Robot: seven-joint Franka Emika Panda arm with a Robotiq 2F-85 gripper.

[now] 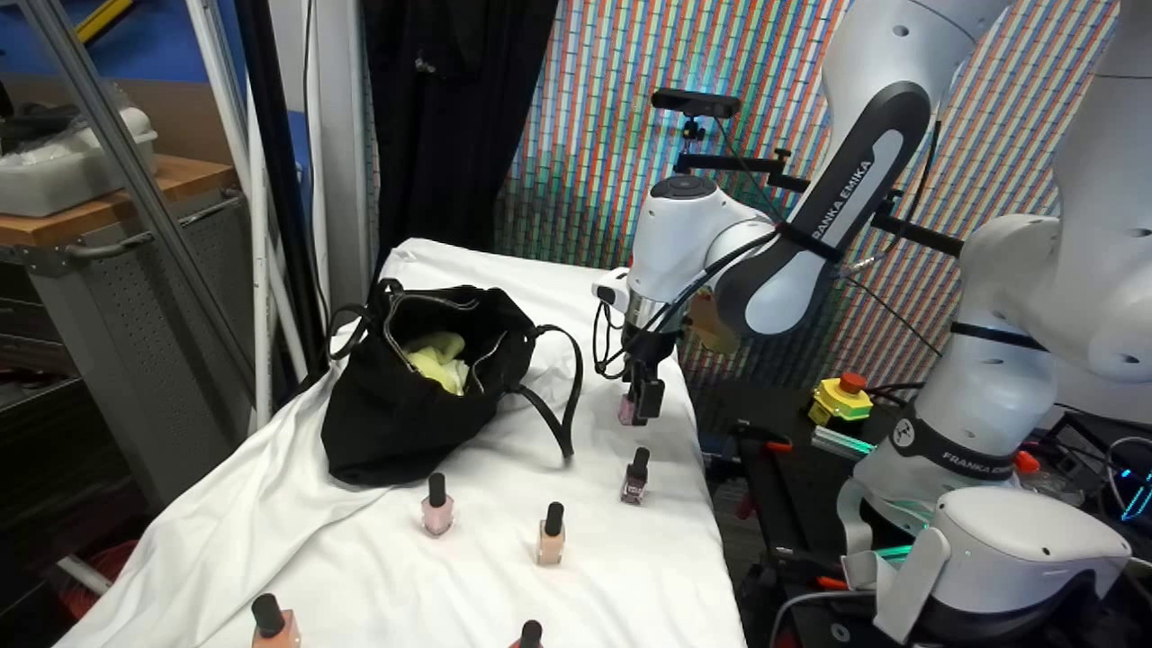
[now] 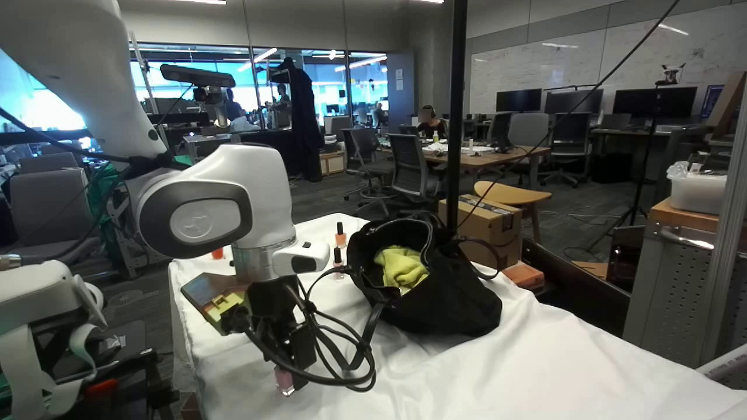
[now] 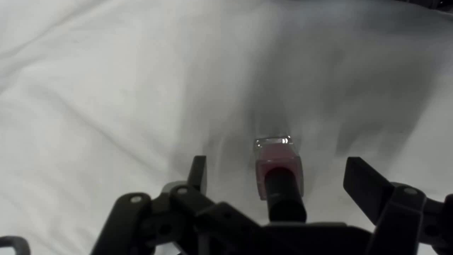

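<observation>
A pink nail polish bottle [image 3: 278,153] with a black cap [image 3: 286,204] stands on the white cloth. In the wrist view it sits between the spread fingers of my gripper, with a gap on either side. From outside, the gripper [image 1: 647,401] is low over the far right part of the table, partly hiding the pink bottle [image 1: 625,410]. The bottle's base [image 2: 285,387] shows beneath the fingers in the second exterior view. A black bag [image 1: 416,421] lies open to the left, yellow cloth [image 1: 437,365] inside.
Close by in front stands a dark purple bottle [image 1: 634,481]. A pale pink bottle [image 1: 437,512], a peach bottle [image 1: 551,540] and an orange bottle [image 1: 275,628] are spread nearer the camera. The bag's strap [image 1: 563,421] reaches across the cloth towards the gripper.
</observation>
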